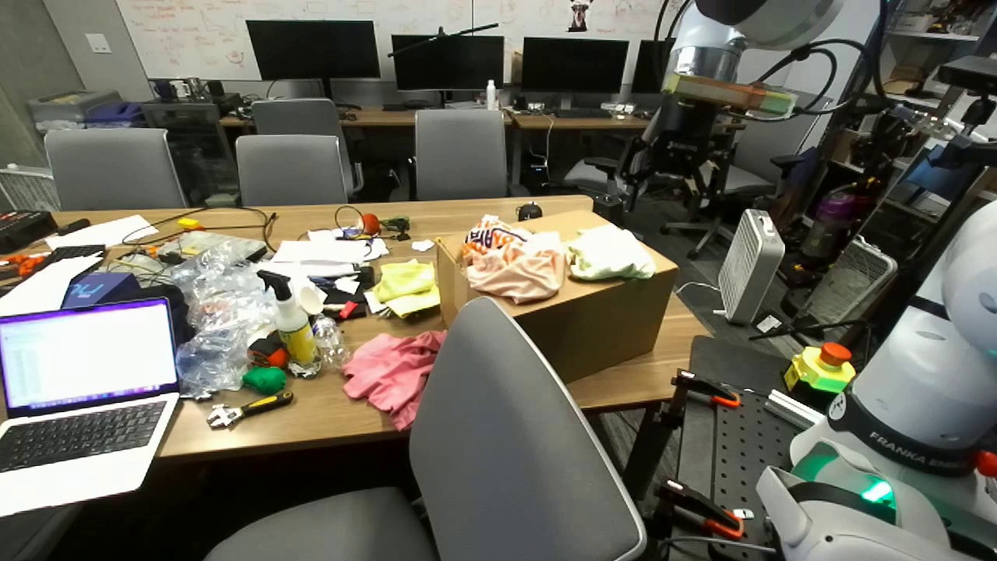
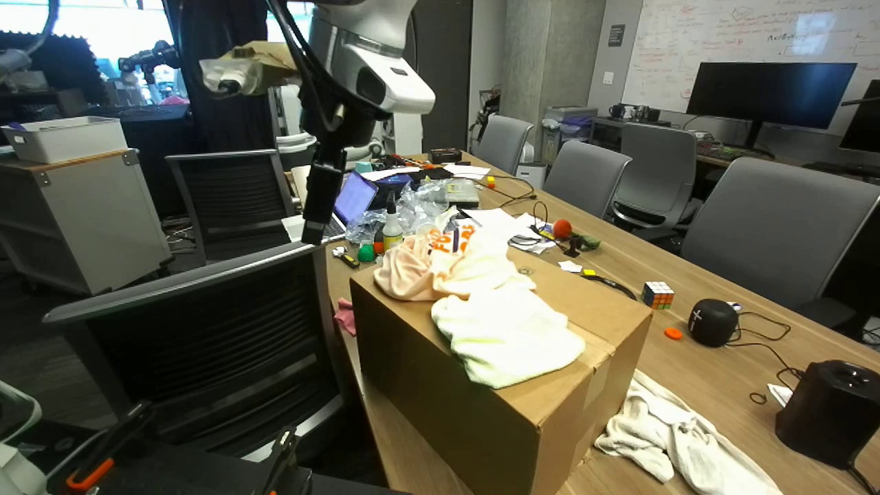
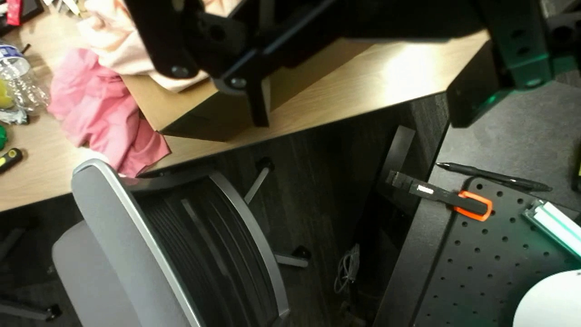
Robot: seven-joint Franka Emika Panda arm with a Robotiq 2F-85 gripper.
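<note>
My gripper (image 1: 664, 192) hangs open above and in front of the right end of a cardboard box (image 1: 598, 332), with nothing between its fingers. In the wrist view its two fingers (image 3: 258, 106) stand wide apart, over the table edge and the floor gap. On top of the box lie a peach cloth with orange lettering (image 1: 519, 266) and a pale yellow-green cloth (image 2: 503, 330). A pink cloth (image 1: 397, 369) lies crumpled on the table beside the box. Further back is a yellow cloth (image 1: 408, 284). At the box's other side rests a white cloth (image 2: 689, 441).
A grey chair (image 1: 505, 430) stands against the table's front edge. Left on the table are a laptop (image 1: 84, 374), a spray bottle (image 1: 297, 332), crumpled plastic (image 1: 220, 308) and a wrench (image 1: 248, 410). A speaker (image 2: 713, 322) and a Rubik's cube (image 2: 657, 294) sit beyond the box.
</note>
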